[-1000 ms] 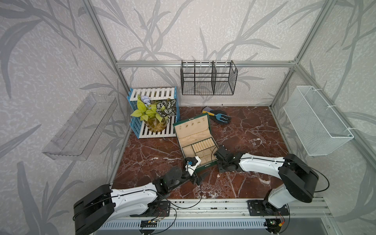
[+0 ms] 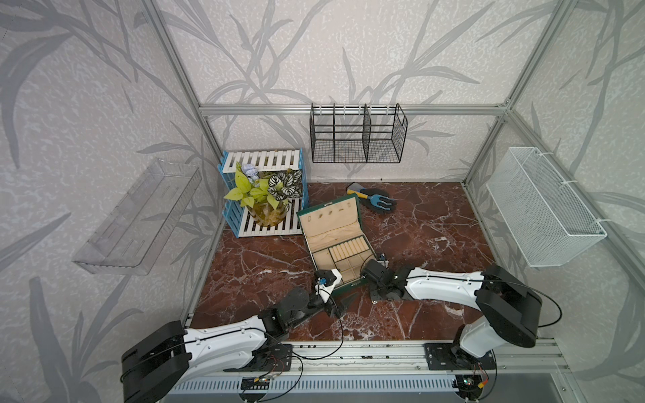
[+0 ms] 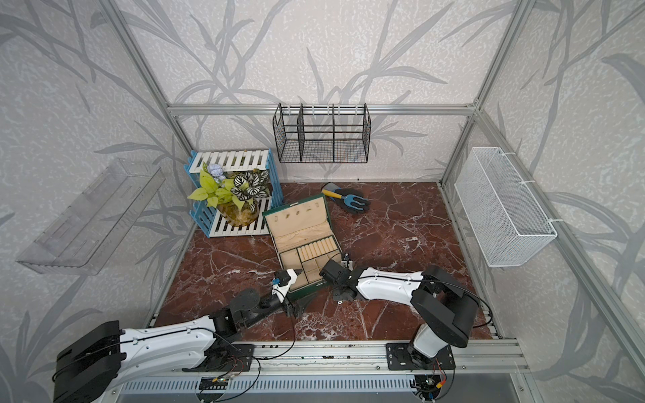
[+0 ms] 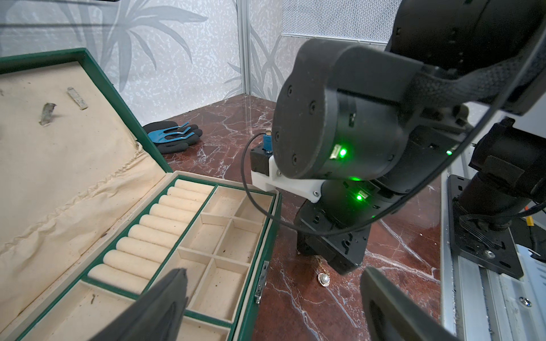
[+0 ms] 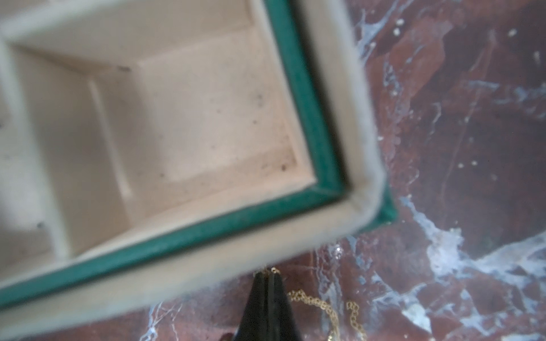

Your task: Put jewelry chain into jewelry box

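The green jewelry box (image 2: 329, 221) lies open on the marble, lid toward the back, with cream compartments and ring rolls (image 4: 149, 224). A gold chain (image 5: 310, 301) lies outside the box's front right corner, with a pendant (image 4: 323, 279) visible on the marble. My right gripper is shut, its tips at the chain; whether any chain is between them is unclear. My left gripper is open beside the box's front, fingers blurred in its wrist view.
A plant (image 2: 262, 194) on a slatted blue-white crate stands back left. Gloves with a tool (image 2: 376, 198) lie behind the box. Wire baskets (image 2: 356, 144) hang on the walls. The right side of the marble is clear.
My right arm has shifted slightly toward the front left, lower by the box corner. The left arm has moved slightly left. The box stays in place.
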